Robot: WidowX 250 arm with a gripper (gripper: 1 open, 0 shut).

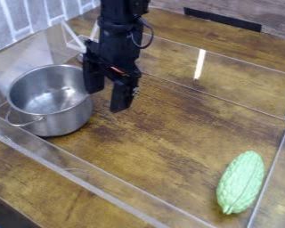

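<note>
My black gripper [107, 89] hangs open in the upper middle, just above and to the right of a steel pot [52, 109] with wire handles, its left finger near the pot's rim. A bit of a red spoon handle shows between the fingers. A pale green bitter melon [240, 181] lies at the lower right of the wooden table [157, 151], well apart from the gripper.
Clear low barriers [276, 120] border the work area. A white strip [199, 64] is on the wood at the back. The middle of the table is clear. A white slatted object stands at the top left.
</note>
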